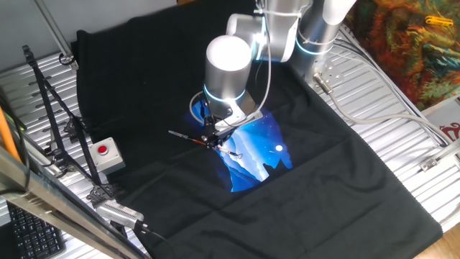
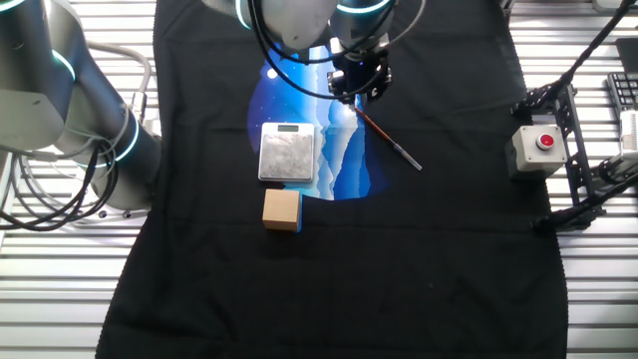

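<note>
A thin rod-like tool (image 1: 188, 137), reddish-brown along part of its length with a grey end, lies slanting across the edge of a blue patterned sheet. My gripper (image 1: 215, 139) is low over the rod's middle in exterior view 1. From the other side, the gripper (image 2: 361, 88) covers the upper end of the rod (image 2: 381, 132), while the grey end points out over black cloth. The fingers are dark and small, so whether they are apart or closed on the rod does not show.
A silver scale (image 2: 287, 153) sits on the blue sheet (image 2: 344, 165), with a tan box (image 2: 282, 210) just below it in exterior view 2. A red-button box (image 2: 538, 151) stands by the frame at the right. Much of the black cloth (image 2: 419, 269) is clear.
</note>
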